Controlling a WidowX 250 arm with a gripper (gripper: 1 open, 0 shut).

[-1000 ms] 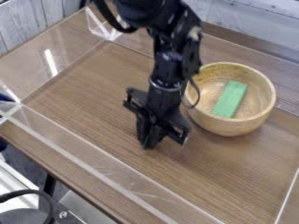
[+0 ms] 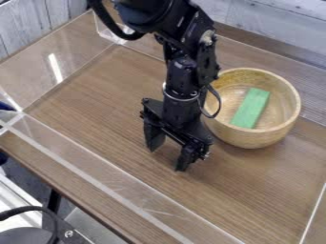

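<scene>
My black gripper (image 2: 176,141) is low over the wooden tabletop, its fingers apart and pointing down at the middle of the view. I cannot make out anything between them. To its right is a wide beige bowl (image 2: 272,128) with a green block (image 2: 251,108) lying inside it; the arm hides part of the bowl's left side.
The wooden table (image 2: 90,114) is clear to the left of and in front of the arm. Walls or panels stand along the back. Dark cables or parts sit at the lower left edge, off the tabletop.
The arm has sharpened from a blur and shifted slightly, its fingers now more spread near the table. The bowl and green block have stayed put.
</scene>
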